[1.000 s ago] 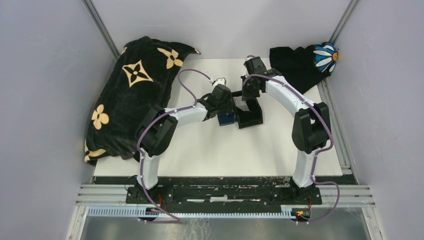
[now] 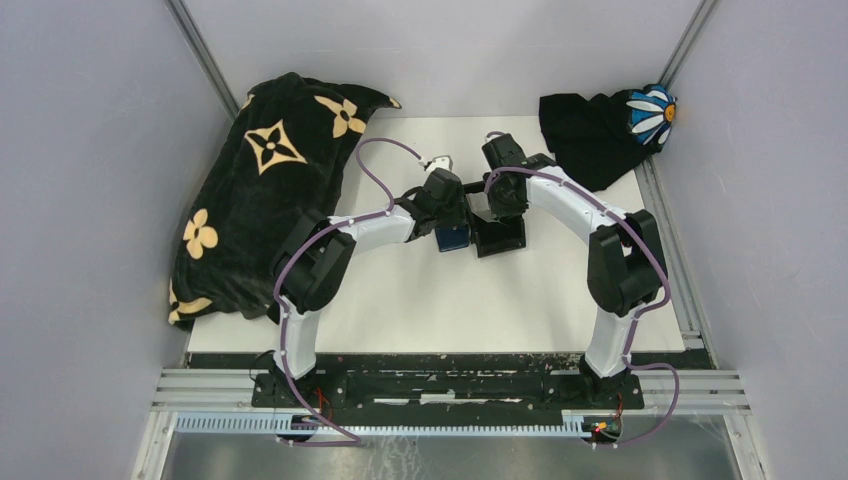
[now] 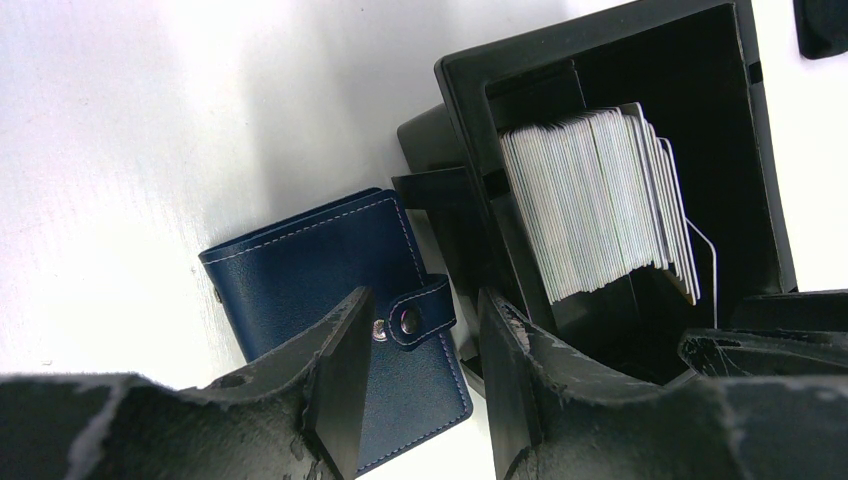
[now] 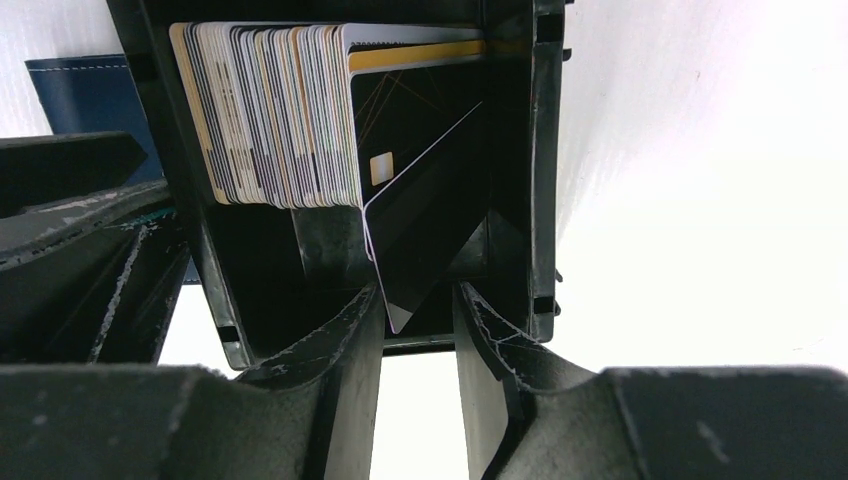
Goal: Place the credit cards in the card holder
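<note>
The dark blue card holder point(image 3: 300, 290), its snap strap point(image 3: 425, 312) across one edge, lies on the table just left of a black box point(image 3: 520, 40). Standing in that box is a packed row of cards point(image 4: 270, 110); in the right wrist view a dark card point(image 4: 430, 220) leans tilted away from the end of the row. Over the strap, my left gripper is part open, one fingertip on each side of it in view; contact cannot be told. My right gripper hangs open over the box, its left fingertip by the leaning card's lower corner.
A black patterned cloth point(image 2: 270, 190) covers the table's left side, and a dark cloth point(image 2: 595, 140) with a flower lies at the back right. The front of the white table point(image 2: 430, 310) is clear. Both grippers are close together.
My right gripper came forward over the box toward the front of the table. The left arm, card holder and box look unmoved.
</note>
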